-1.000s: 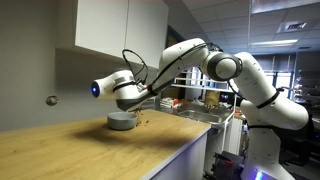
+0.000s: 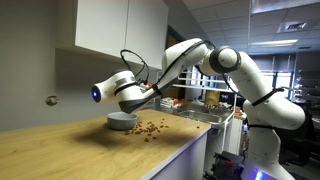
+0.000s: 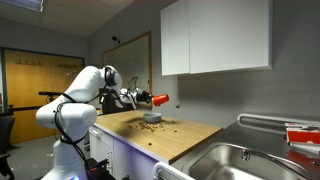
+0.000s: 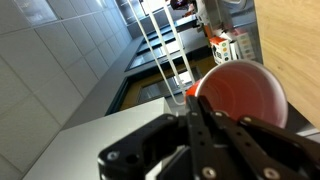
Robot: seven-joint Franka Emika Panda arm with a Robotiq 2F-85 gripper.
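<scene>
Shut on a red cup, my gripper holds it tipped over in the air above a grey bowl. In the wrist view the cup fills the space beyond the dark fingers, and its round, paler end shows. The bowl stands upright on the wooden counter in exterior view 1. Many small brown pieces lie scattered on the counter beside the bowl. What lies inside the bowl is hidden.
A white cupboard hangs over the counter. The near left part of the wooden counter is bare. A metal sink is set at the counter's far end from the arm.
A second ago only a few pieces showed by the bowl; now many are spread over the counter to its right. The arm and cup have barely moved.
</scene>
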